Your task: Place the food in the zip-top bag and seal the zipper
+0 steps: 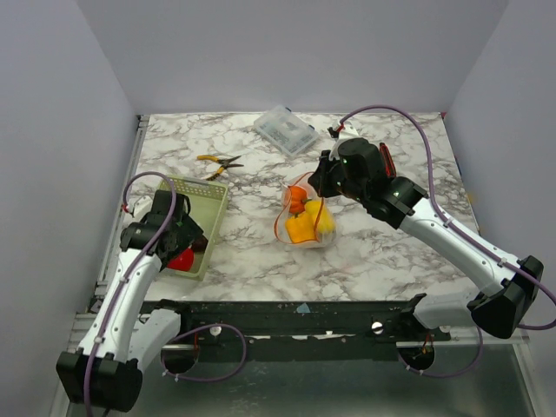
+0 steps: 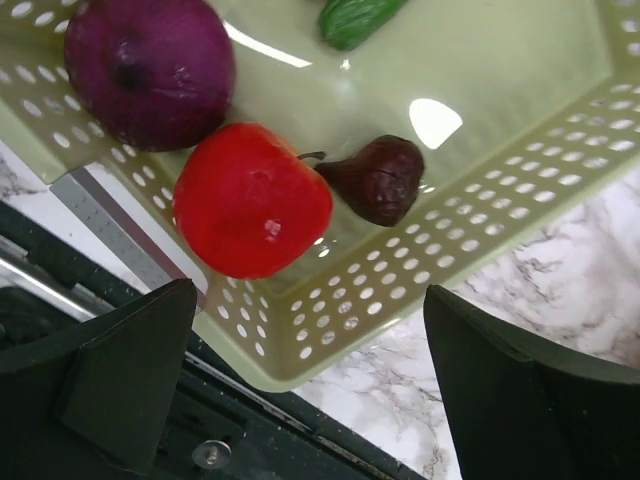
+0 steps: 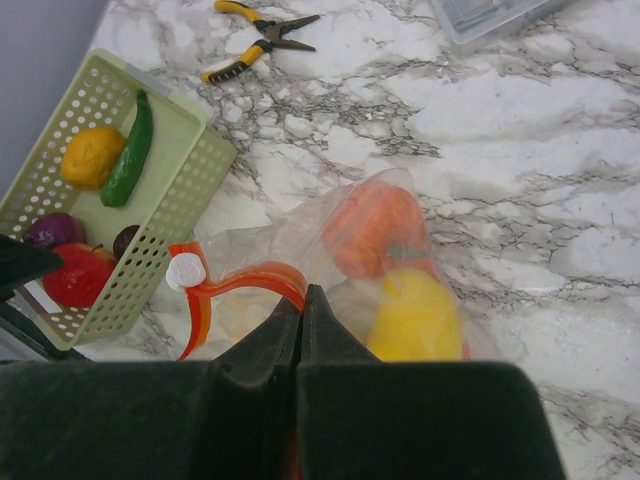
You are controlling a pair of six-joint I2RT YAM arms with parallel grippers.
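My left gripper hangs open over the green basket (image 1: 213, 204), above a red apple, a purple onion (image 2: 150, 70), a dark fig-like item (image 2: 380, 180) and part of a cucumber (image 2: 355, 18). A yellow fruit (image 3: 92, 157) also lies there. My right gripper is shut at the rim of the zip bag (image 1: 291, 239), by its orange zipper strip (image 3: 245, 280); the bag holds orange and yellow peppers (image 1: 301, 226).
Pliers (image 1: 224, 163) and a clear plastic box (image 1: 285, 129) lie at the back. A red object (image 1: 387, 159) is behind my right arm. The middle front of the marble table is clear.
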